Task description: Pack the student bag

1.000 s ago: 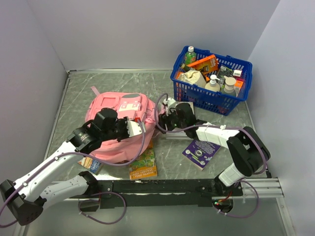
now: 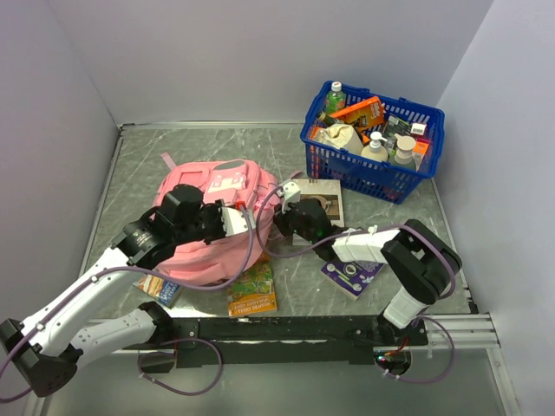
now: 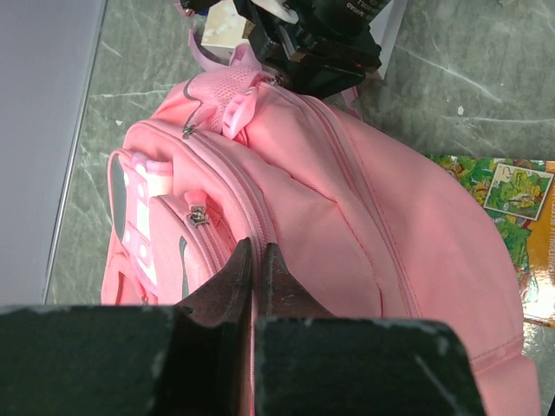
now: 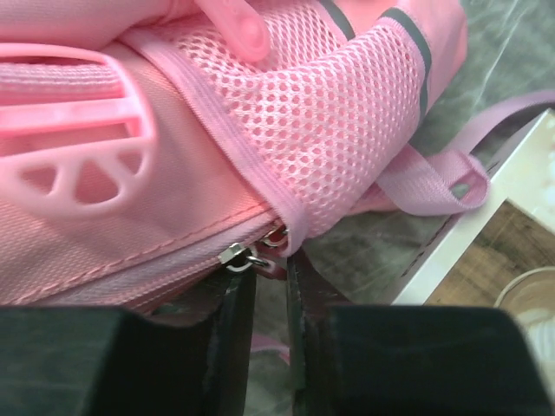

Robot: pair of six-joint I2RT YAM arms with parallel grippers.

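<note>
A pink backpack (image 2: 204, 256) lies on the grey table at centre left, its front pocket (image 3: 143, 217) and zippers showing in the left wrist view. My left gripper is shut on a fold of the backpack along a zipper seam. At the bag's right side, my right gripper stands part open at the end of the zipper track. Two metal zipper sliders (image 4: 245, 256) sit right at its fingertips, under the mesh side pocket (image 4: 303, 121). One pull lies across the narrow gap; neither finger is seen pressing on it.
A blue basket (image 2: 381, 182) full of bottles and packets stands at the back right. Flat on the table are a yellow-green book (image 2: 252, 290), a purple book (image 2: 354, 276), a blue book (image 2: 158, 291) and a pale, brown-centred item (image 2: 328, 189) beside the right gripper.
My right gripper has shifted slightly left and down against the bag's side, and its forearm has swung left over part of the purple book. The left arm keeps its place on the bag.
</note>
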